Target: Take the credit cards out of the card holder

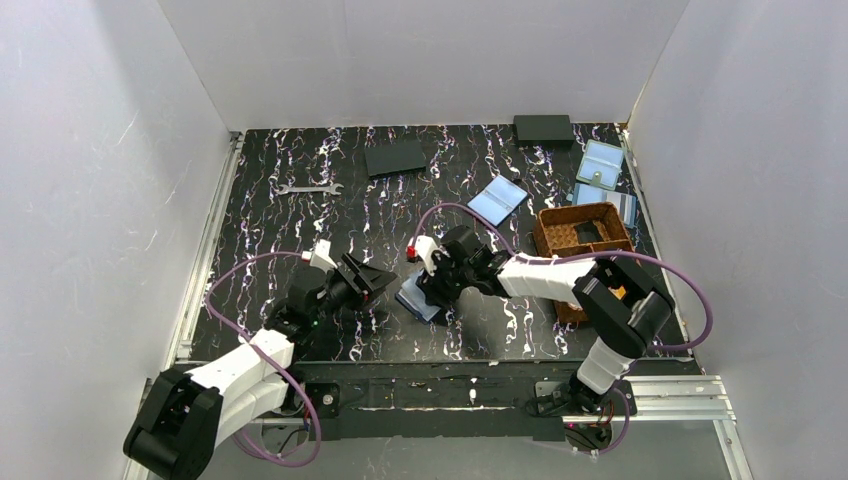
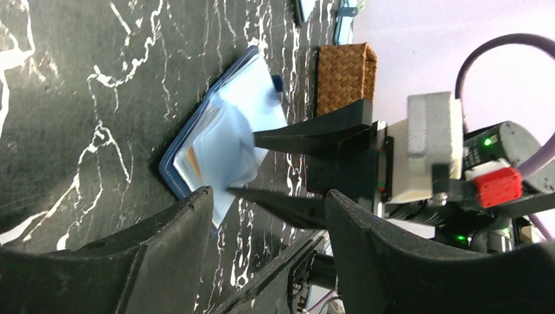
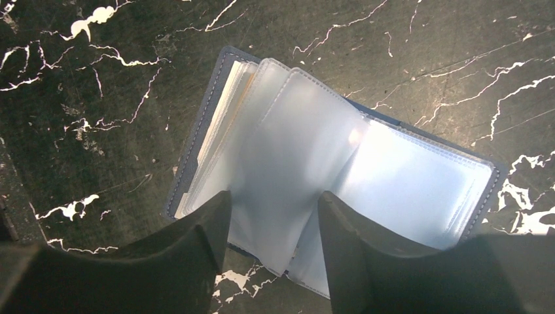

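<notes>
The blue card holder (image 1: 416, 297) lies open on the black marble surface, its clear sleeves (image 3: 288, 157) fanned toward one side, pale card edges showing under them. My right gripper is over the holder, fingers parted at the sleeves; in the right wrist view its fingertips sit above the raised sleeve, and whether they touch it is unclear. My left gripper hangs open to the left of the holder, nothing visible between its fingers.
A woven box (image 1: 553, 228) is at the right, blue holders (image 1: 497, 200) behind, two dark slabs (image 1: 394, 158) at the back and a wrench (image 1: 310, 189) at back left. The left middle is clear.
</notes>
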